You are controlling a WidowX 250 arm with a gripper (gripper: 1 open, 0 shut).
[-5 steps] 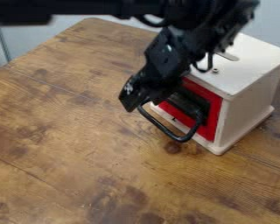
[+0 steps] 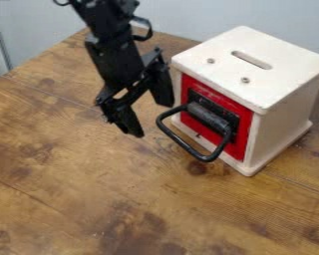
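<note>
My black gripper (image 2: 144,106) hangs at the left of a pale wooden box (image 2: 271,70), open with nothing seen between its fingers. The box has a red front panel (image 2: 197,92) with a dark recessed slot and a black handle loop (image 2: 185,144) that sticks out low toward the left. The box top has a slot and two screws.
The brown wooden table (image 2: 69,189) is clear to the left and in front of the box. A pale wall stands behind at the top.
My gripper has moved from over the box's front and handle, back to the left of the box, and has changed its angle. The box looks unmoved.
</note>
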